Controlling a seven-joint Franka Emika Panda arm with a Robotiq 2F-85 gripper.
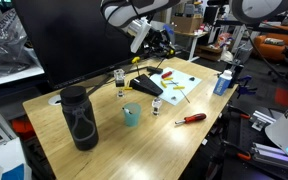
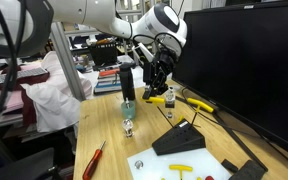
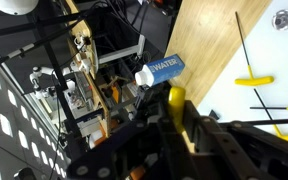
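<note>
A slim yellow piece (image 3: 176, 106) stands between the fingers of my gripper in the wrist view, and the fingers are closed on it. From the side, my gripper (image 2: 164, 88) hangs over the table, with the yellow piece (image 2: 156, 100) jutting out at its lower end. Exterior view 1 has the gripper (image 1: 156, 57) above the back part of the table, near a black holder (image 1: 147, 86). The other end of the yellow piece is hidden by the gripper.
Yellow tools lie on a white sheet (image 1: 193, 82). A teal mug (image 1: 132, 115), a black cylinder (image 1: 79, 117), a small white figure (image 1: 156, 106) and a red screwdriver (image 1: 190, 119) occupy the nearer table. A water bottle (image 1: 223, 83) stands at the right. The front left is clear.
</note>
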